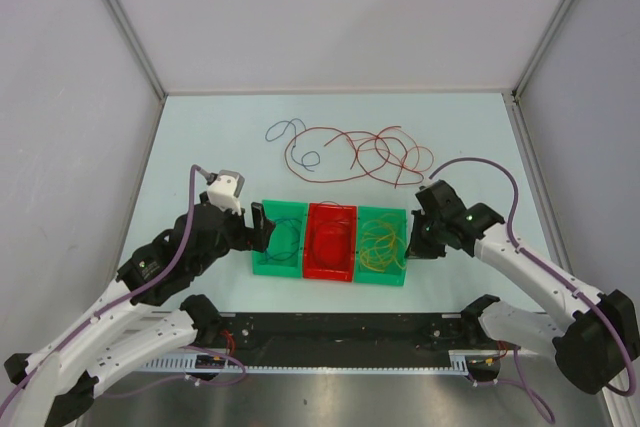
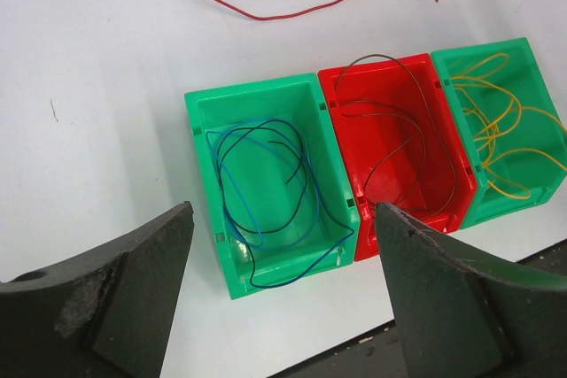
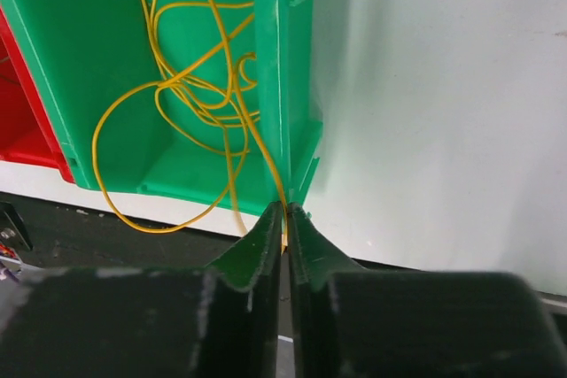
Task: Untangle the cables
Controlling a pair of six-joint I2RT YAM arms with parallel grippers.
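Note:
Several yellow cables (image 3: 232, 99) lie looped in the right green bin (image 3: 75, 95), and one strand runs over its wall to my right gripper. Those fingertips are almost together, with the yellow strand between them. My left gripper is wide open and empty above the left green bin (image 2: 252, 90), which holds blue and black cables (image 2: 266, 183). At the back of the table, red cables (image 1: 375, 152) overlap in wide loops. A blue cable (image 1: 285, 127) curls beside them, close to the red line.
A red bin (image 1: 330, 242) with dark thin cables in it stands between the two green bins. Clear table shows at the left (image 1: 200, 152) and right of the bins. The black front edge (image 1: 340, 337) lies close below them.

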